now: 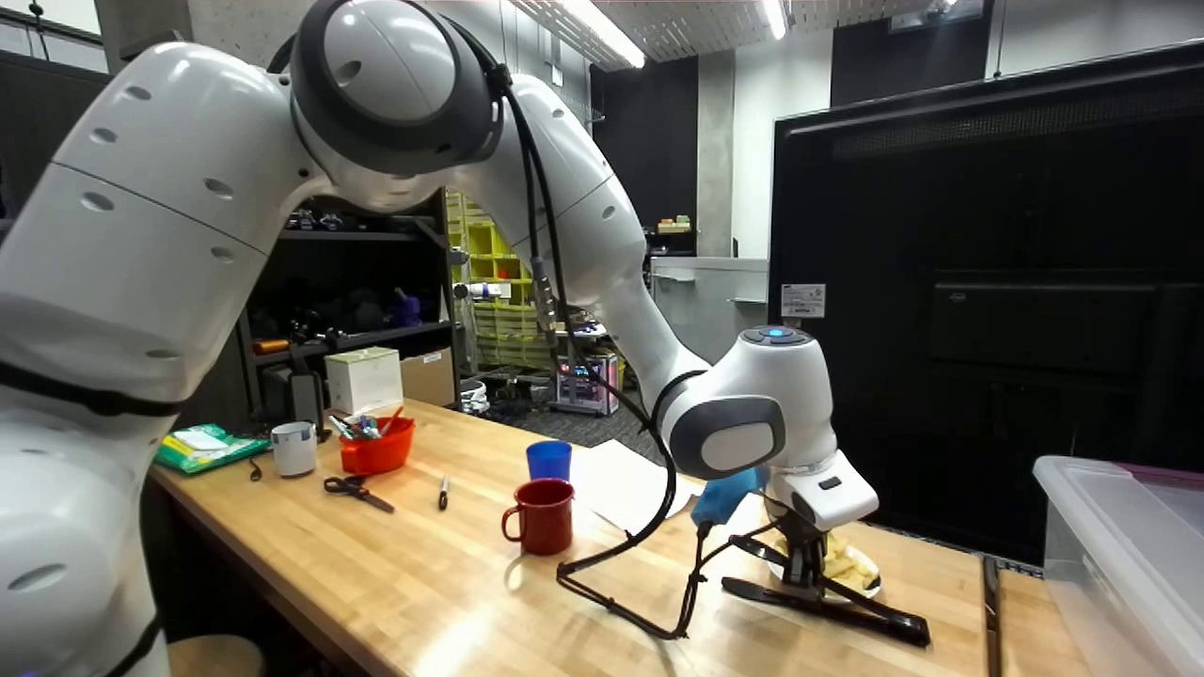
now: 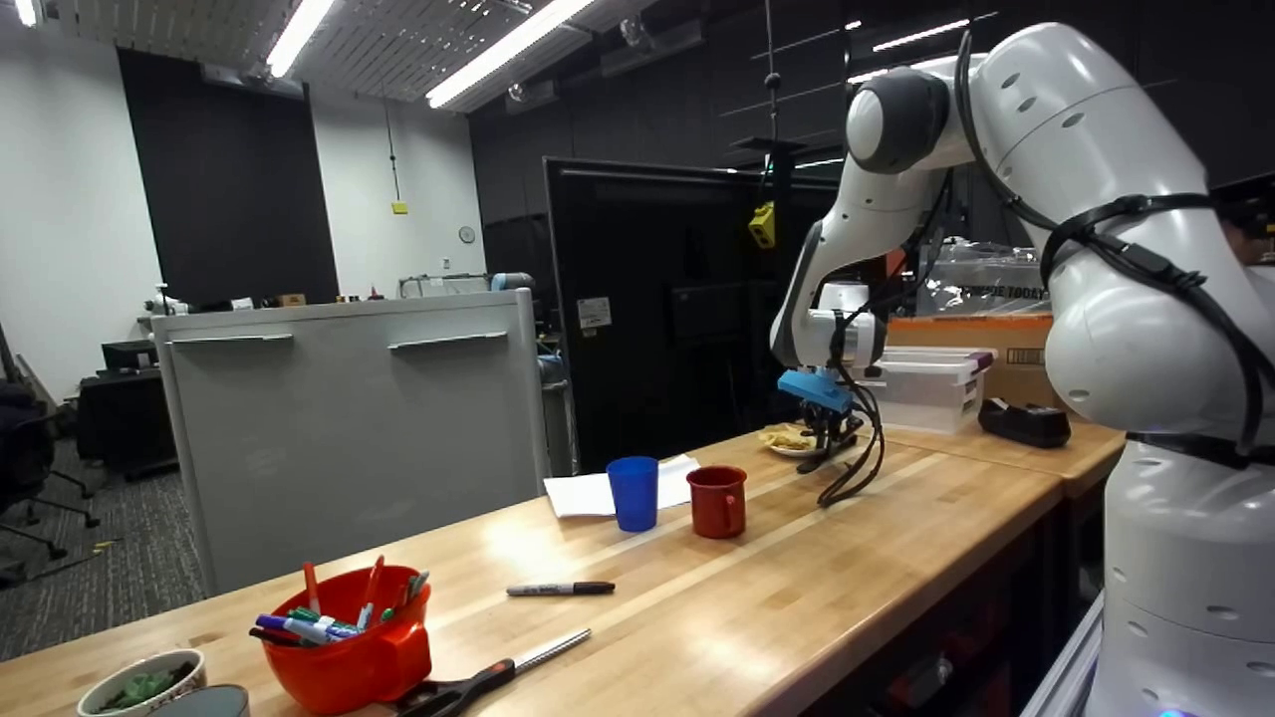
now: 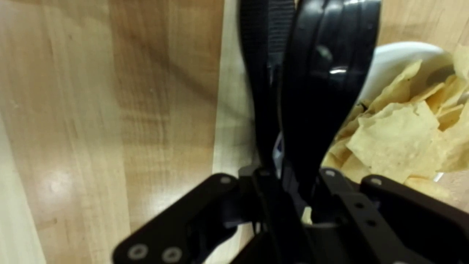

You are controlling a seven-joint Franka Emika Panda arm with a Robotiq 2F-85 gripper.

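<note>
My gripper points down at the table, shut on black tongs (image 3: 325, 74). In the wrist view the two dark, blurred arms of the tongs run upward from between my fingers, close together. Exterior view 1 shows the tongs (image 1: 880, 619) reaching out to both sides of my fingertips, low over the table. Right beside them stands a white bowl (image 3: 406, 47) of yellow chips (image 3: 395, 138), partly covered by the tongs and gripper. My finger pads are hidden, so the exact grip is unclear.
A red mug (image 1: 544, 517), a blue cup (image 1: 549, 459) and white paper (image 1: 621, 480) lie toward the table's middle. Marker, scissors (image 2: 478, 683) and a red pen holder (image 2: 347, 681) sit farther off. A clear bin (image 1: 1117, 553) borders the right side.
</note>
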